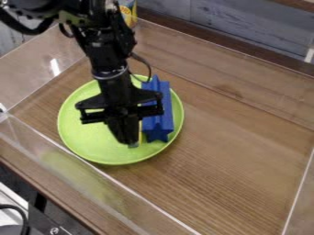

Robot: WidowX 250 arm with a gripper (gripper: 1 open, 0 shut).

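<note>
My black gripper [123, 133] is low over a round green plate [86, 139], its fingertips near the middle of the plate; it looks shut, though its own body hides much of what is between the fingers. A blue object [157, 119] lies on the plate's right side, just right of the gripper and partly behind it. A small bit of yellow shows beside the fingertips, mostly hidden.
The wooden floor [233, 138] is bare to the right of the plate. Pale walls [233, 27] bound the surface at the back, and clear edging runs along the lower left.
</note>
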